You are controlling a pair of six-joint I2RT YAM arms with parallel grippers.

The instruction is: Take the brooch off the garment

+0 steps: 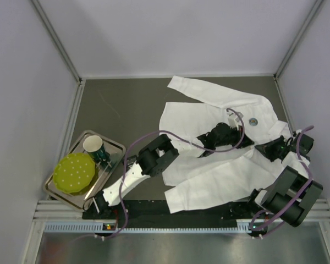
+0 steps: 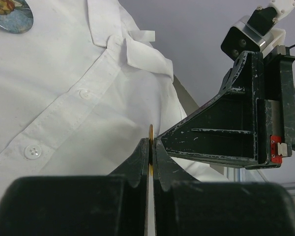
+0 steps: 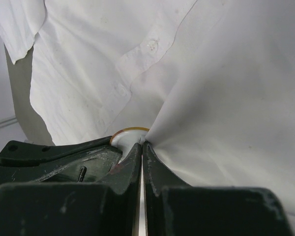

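Note:
A white button-front garment lies spread across the right half of the table. My left gripper is shut on a thin, gold-rimmed brooch, seen edge-on in the left wrist view. In the right wrist view the pale face and gold rim of that brooch show beside the black left finger. My right gripper is shut, with a raised fold of the garment running into its fingertips. Whether the brooch's pin still passes through the cloth is hidden.
A second round item with a picture on it lies on the garment behind the grippers. At the left stands a metal tray with a green cup and a yellow-green dotted dish. The table's back left is bare.

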